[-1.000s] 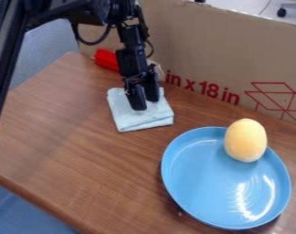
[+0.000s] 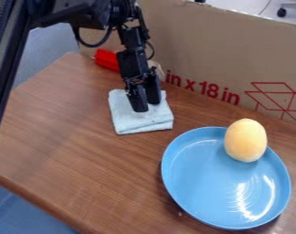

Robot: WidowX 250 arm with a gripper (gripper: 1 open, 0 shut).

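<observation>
The black gripper (image 2: 143, 97) reaches down onto a folded white cloth (image 2: 136, 121) at the back middle of the wooden table, its fingertips on or just over the cloth. Whether it is open or shut on the cloth cannot be made out. A blue plate (image 2: 221, 204) is at the right front, with a yellow egg-shaped object (image 2: 246, 140) on its back part.
A red object (image 2: 105, 58) lies behind the gripper, against a cardboard box (image 2: 212, 55) along the back. The wooden table (image 2: 65, 155) is otherwise clear at the left and front; its left edge borders a blue-grey area.
The gripper has shifted very slightly on the cloth. The plate and yellow object are unchanged.
</observation>
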